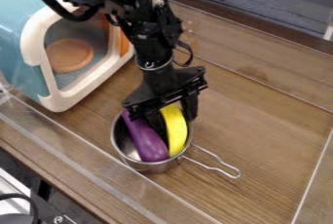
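A metal pot (pixel 143 162) with a wire handle reaching right sits on the wooden counter. Inside lie a purple eggplant (pixel 147 142) on the left and a yellow banana-like object (pixel 176 130) on the right. The black gripper (pixel 162 109) is down at the pot's back rim, over the yellow object's upper end; whether it grips anything is unclear.
A blue and white toy oven (pixel 55 86) with an orange disc inside stands at the back left. The wooden counter (pixel 267 121) is clear to the right. A cable shows at the lower left.
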